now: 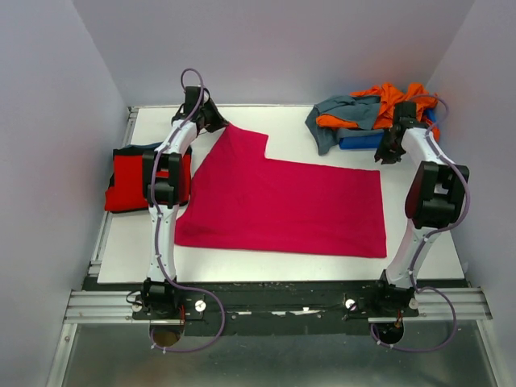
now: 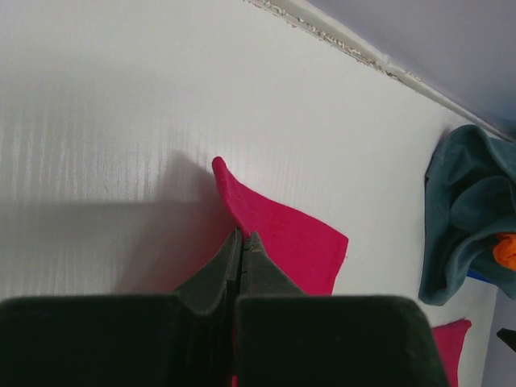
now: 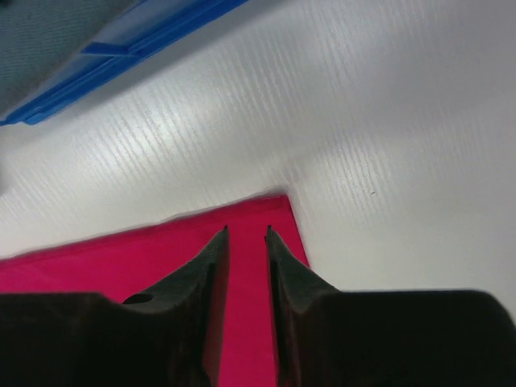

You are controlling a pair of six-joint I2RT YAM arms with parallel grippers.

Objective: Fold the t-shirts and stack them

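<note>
A pink T-shirt (image 1: 282,210) lies spread on the white table. At its upper-left sleeve corner my left gripper (image 1: 224,124) is shut on the cloth; in the left wrist view the fabric rises in a small fold between the fingertips. My right gripper (image 1: 387,160) hovers just beyond the shirt's upper-right corner, its fingers (image 3: 286,290) part open over the pink fabric with none visibly held.
Orange and grey shirts (image 1: 387,105) lie piled on a blue bin (image 1: 359,142) at the back right. A red folded stack (image 1: 127,181) sits at the left, partly under the left arm. A narrow table strip is bare along the front.
</note>
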